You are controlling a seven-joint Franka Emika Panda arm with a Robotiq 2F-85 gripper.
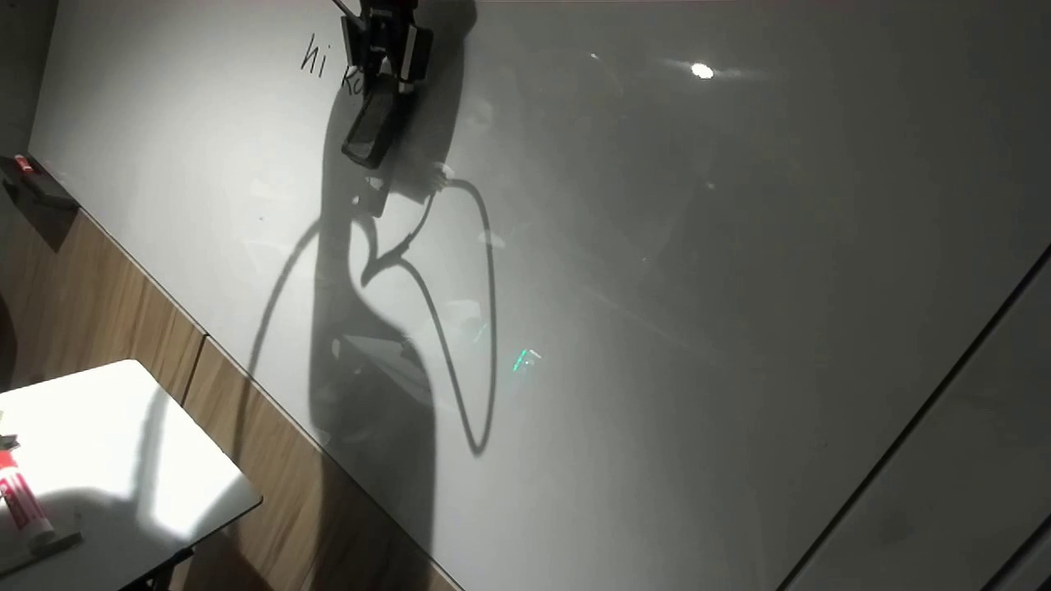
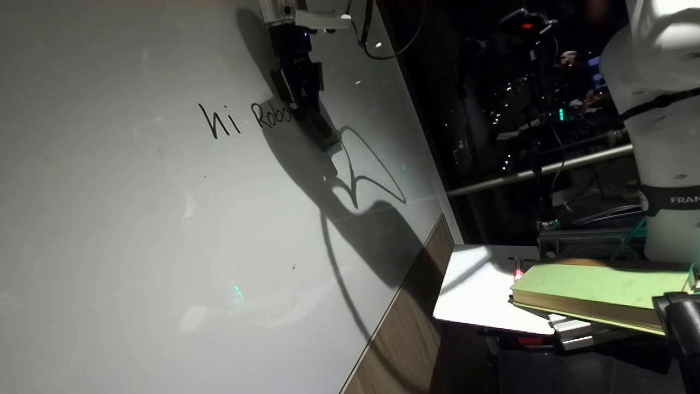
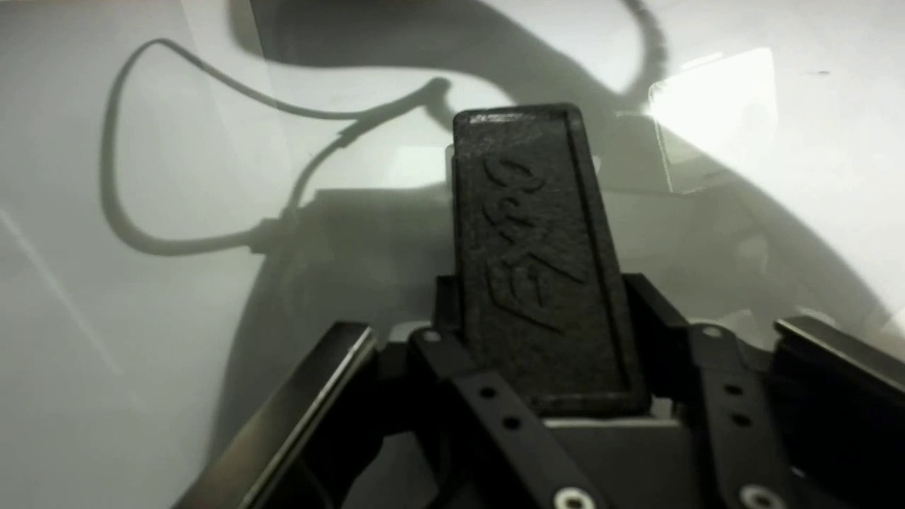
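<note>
A dark whiteboard eraser [image 3: 530, 246] with raised lettering sits lengthwise between the fingers of my gripper, which is shut on it. In exterior view 1 the eraser [image 1: 374, 126] hangs below the gripper [image 1: 389, 84], near the top of the whiteboard [image 1: 640, 394]. Black handwriting [image 2: 223, 121] reads "hi Robo" in exterior view 2; the gripper [image 2: 311, 115] covers the end of the second word. The eraser [image 2: 325, 133] is just right of and below that writing. Whether it touches the board cannot be made out.
A small white table [image 1: 128, 443] with a red-and-white marker [image 1: 21, 502] stands at lower left in exterior view 1. A green book [image 2: 597, 285] lies on the table in exterior view 2. Most of the board is bare, crossed by the arm's shadow.
</note>
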